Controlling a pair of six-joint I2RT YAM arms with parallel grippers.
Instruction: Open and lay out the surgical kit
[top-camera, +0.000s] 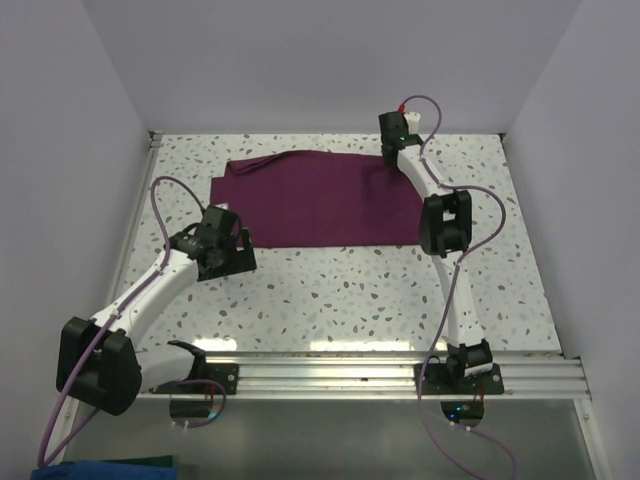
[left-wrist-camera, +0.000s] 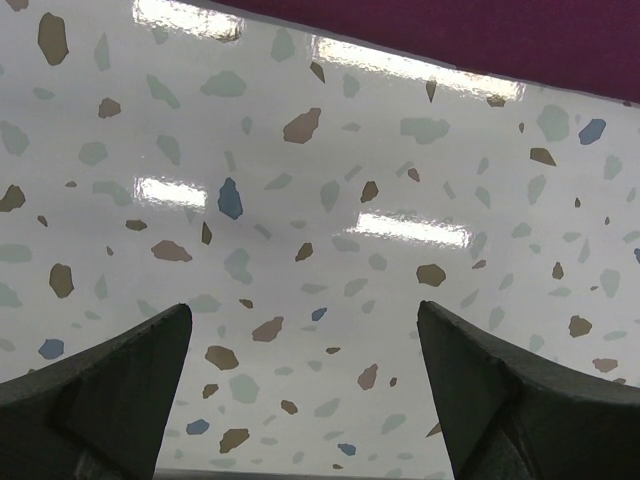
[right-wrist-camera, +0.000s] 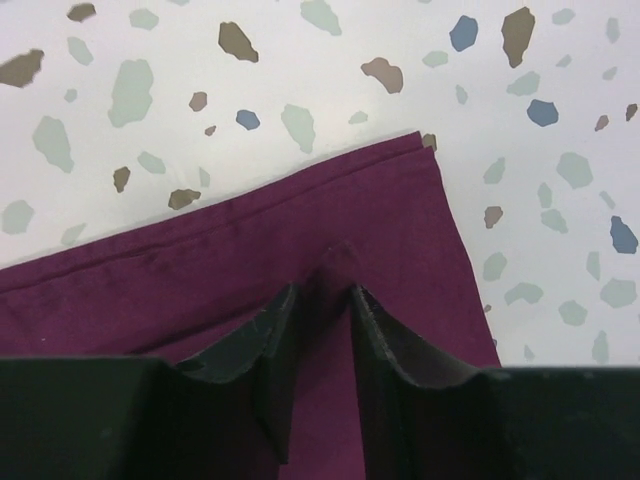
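Note:
A maroon cloth (top-camera: 320, 200) lies spread across the back half of the speckled table, its far left corner folded over. My right gripper (top-camera: 390, 158) is at the cloth's far right corner. In the right wrist view its fingers (right-wrist-camera: 400, 350) stand a narrow gap apart, low over the cloth (right-wrist-camera: 390, 220). A small raised crease (right-wrist-camera: 338, 262) runs up between the fingertips; whether they touch it is hard to tell. To the left, over bare table just in front of the cloth, my left gripper is open and empty.
Bare speckled table (top-camera: 330, 300) stretches in front of the cloth, with a strip also free to its right. A metal rail (top-camera: 320, 370) runs along the front edge. Something blue (top-camera: 115, 470) lies at the bottom left, off the table.

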